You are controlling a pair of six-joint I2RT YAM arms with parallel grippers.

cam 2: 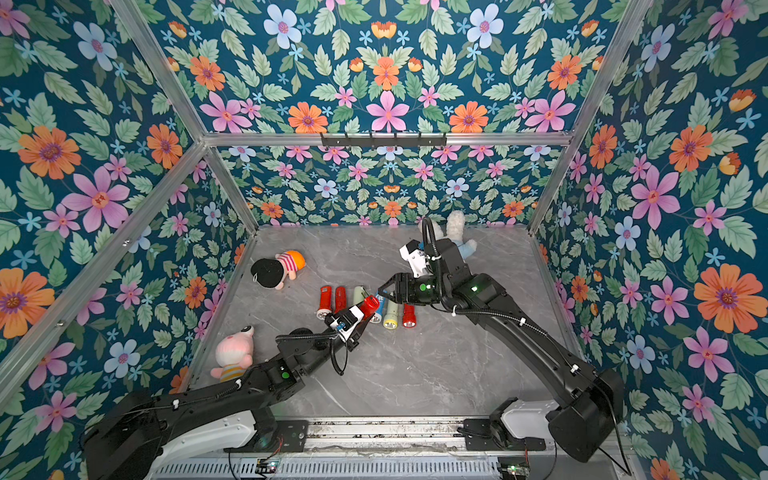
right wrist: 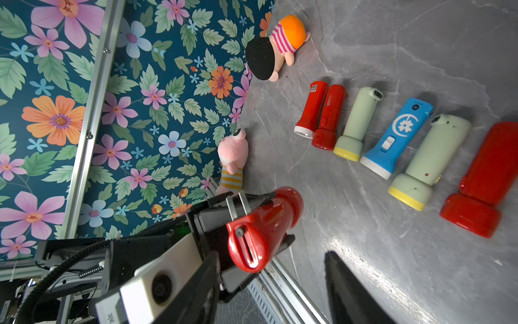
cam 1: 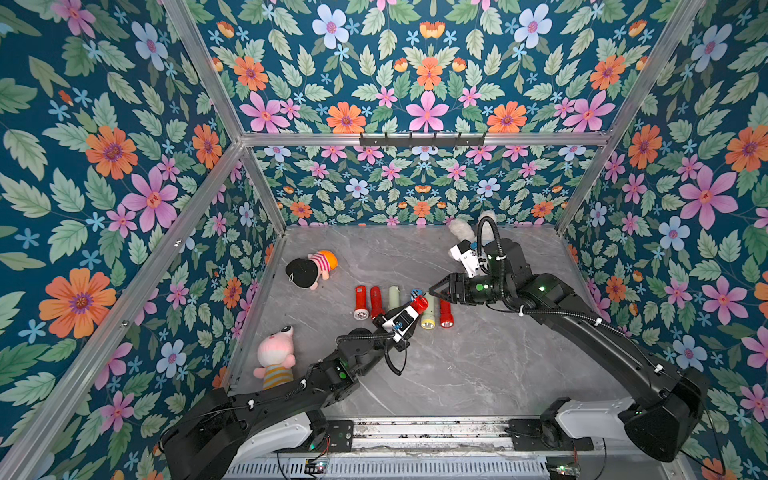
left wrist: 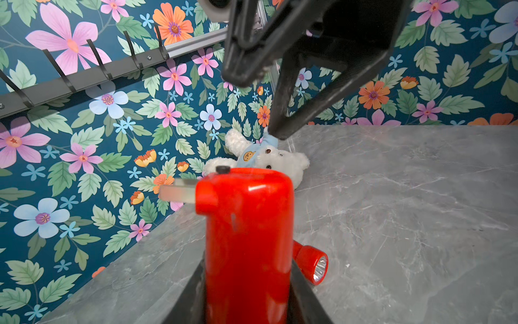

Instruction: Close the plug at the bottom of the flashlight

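Observation:
A red flashlight is held upright in my left gripper, which is shut on it. Its top end shows a pale plug folded out to the side; from the right wrist view two metal prongs stick out at that end. My right gripper hangs open just above and beside that end, its dark fingers over the flashlight in the left wrist view, with nothing between them.
A row of flashlights, including a blue one, lies on the grey table. Plush dolls lie at back left, front left and back right. The right part of the table is clear.

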